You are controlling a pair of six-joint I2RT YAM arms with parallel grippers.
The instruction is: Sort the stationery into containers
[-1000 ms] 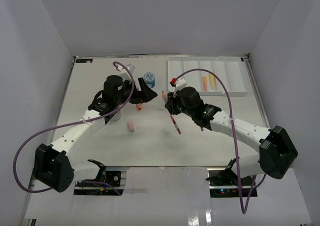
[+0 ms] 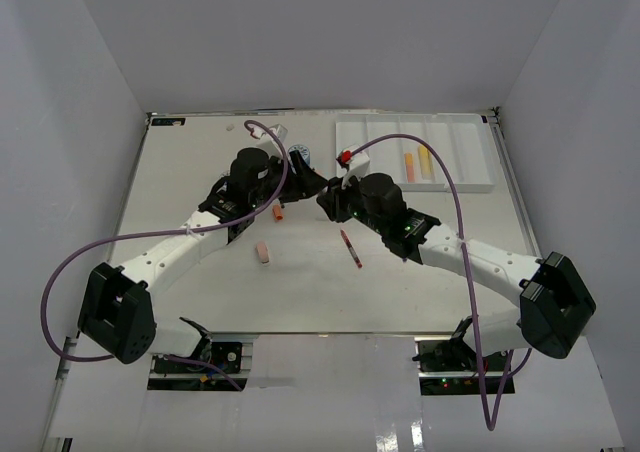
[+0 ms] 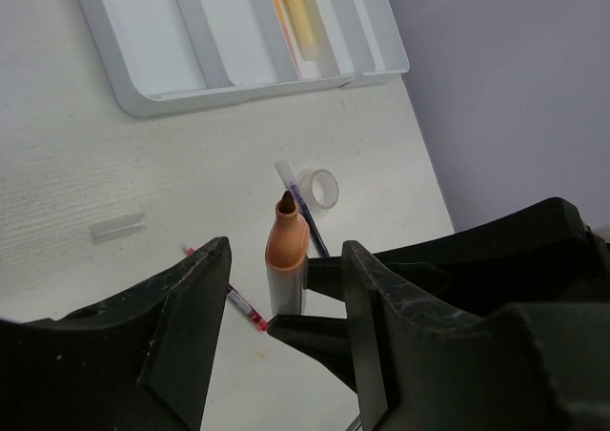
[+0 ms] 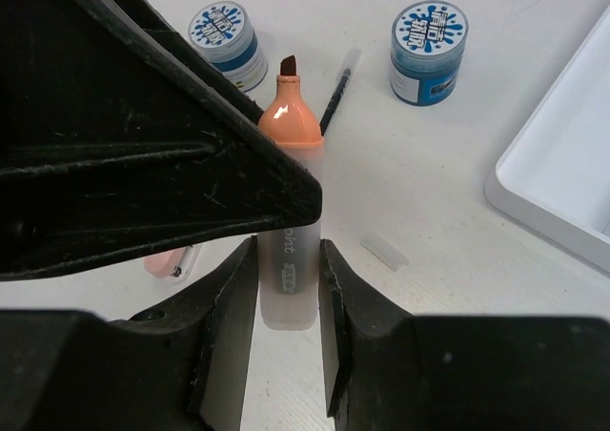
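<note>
An orange-capped marker (image 4: 290, 126) with a dark tip stands upright, its grey body in my right gripper, which is shut on it. Around the same marker (image 3: 286, 250), my left gripper stands part open; in the left wrist view a gap shows on both sides. One left finger (image 4: 238, 188) passes in front of the marker in the right wrist view. The white compartment tray (image 2: 400, 185) holds an orange stick (image 2: 409, 167) and a yellow one (image 2: 424, 162). A red pen (image 2: 351, 250) and a pink-and-white eraser (image 2: 263, 253) lie on the table.
Two paint jars, a left one (image 4: 227, 45) and a right one (image 4: 429, 54), stand with a dark pen (image 4: 337, 95) between them. A clear roll (image 3: 319, 190), a purple-and-black pen (image 3: 300, 199) and a small translucent piece (image 3: 116, 226) also lie out. The front of the table is free.
My left gripper has moved right and slightly up in the top view, closing in on the marker, which it now surrounds. The right arm has stayed almost still, still gripping the marker.
</note>
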